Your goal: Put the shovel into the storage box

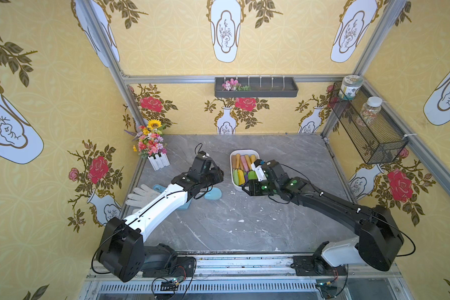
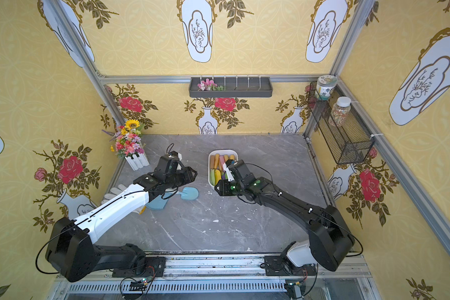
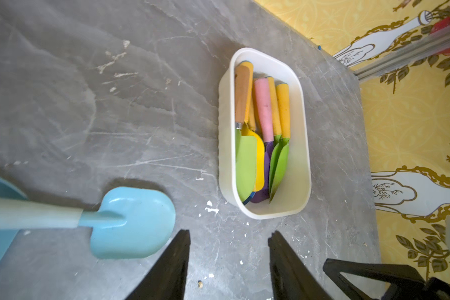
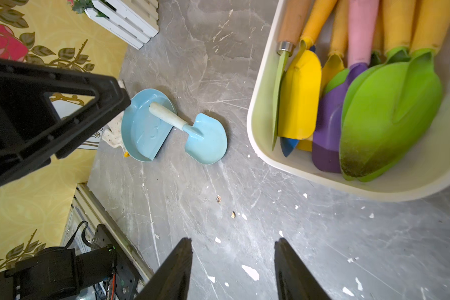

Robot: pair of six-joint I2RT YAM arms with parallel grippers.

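Note:
A light blue shovel lies on the grey table, its pale handle resting over a blue dustpan, to the left of the white storage box. The box holds several garden tools with coloured blades and handles. My left gripper is open above the table near the shovel and box, nothing between its fingers. My right gripper is open over the table at the box's near side, also empty.
A white glove lies at the left, with a flower pot behind it. A mesh basket with jars hangs at the right. Both arms are close together over the middle.

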